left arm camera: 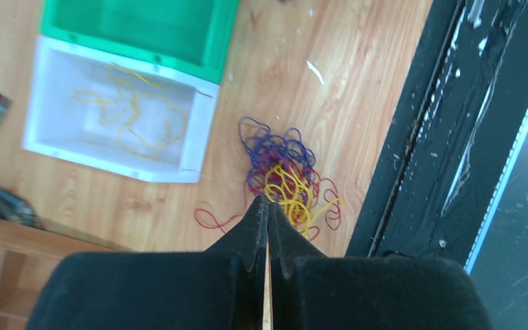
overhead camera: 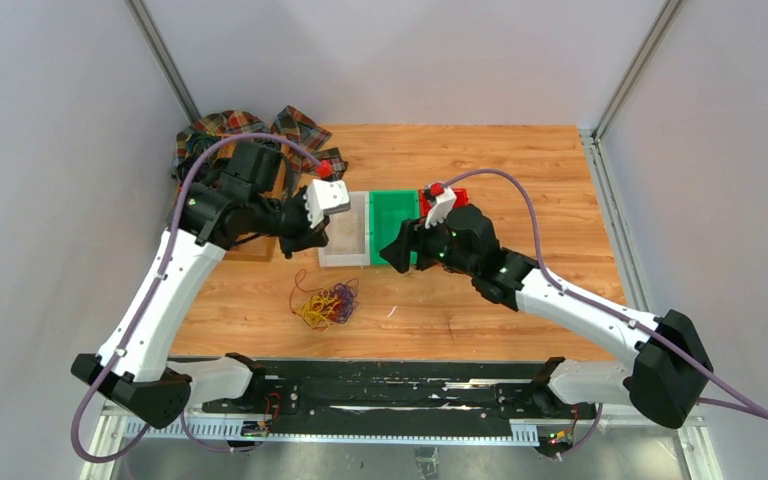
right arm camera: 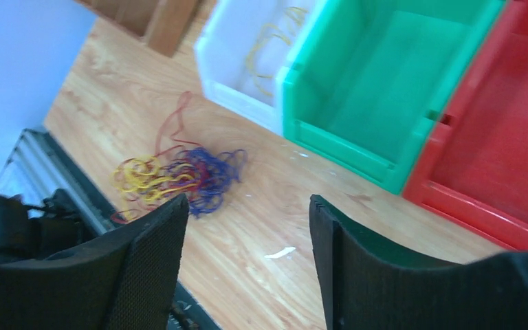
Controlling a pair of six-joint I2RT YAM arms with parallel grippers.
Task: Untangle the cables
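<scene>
A tangle of red, yellow and blue cables lies on the table in front of the white bin, seen also as a heap in the left wrist view. My left gripper is shut, nothing showing between its fingers, raised above and behind the tangle in the top view. My right gripper is open and empty, over the table in front of the green bin, right of the tangle.
The white bin holds some yellow strands. Beside it stand the green bin and red bin. A wooden organiser and plaid cloth are at the left. The table's right is clear.
</scene>
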